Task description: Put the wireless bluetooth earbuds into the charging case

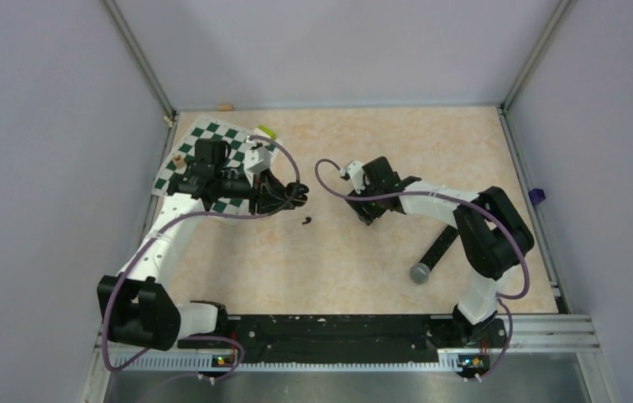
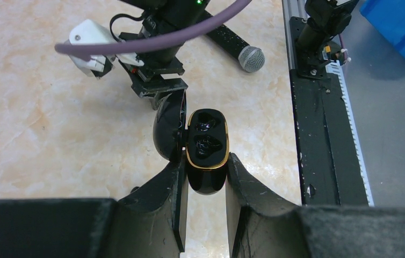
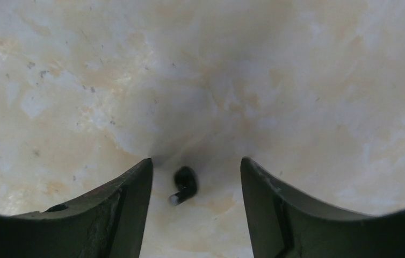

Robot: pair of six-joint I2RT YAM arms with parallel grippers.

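Observation:
The black charging case (image 2: 207, 174), gold-rimmed with its lid up and two dark wells facing the camera, is gripped by my left gripper. From above, the case (image 1: 297, 196) hangs left of the table's middle. A small black earbud (image 1: 306, 220) lies on the table just below it. My right gripper (image 1: 365, 220) is over the table to the right. Its fingers (image 3: 130, 199) stand apart in the right wrist view, with a blurred black earbud (image 3: 186, 184) on the surface in the gap, not gripped. Left of them, a dark speck (image 3: 57, 207) is too cut off to identify.
A black microphone (image 1: 435, 253) lies at the right front. A green-and-white checkered board (image 1: 212, 128) with small items on it is at the back left, partly under the left arm. Purple cables loop above both arms. The table's centre front is clear.

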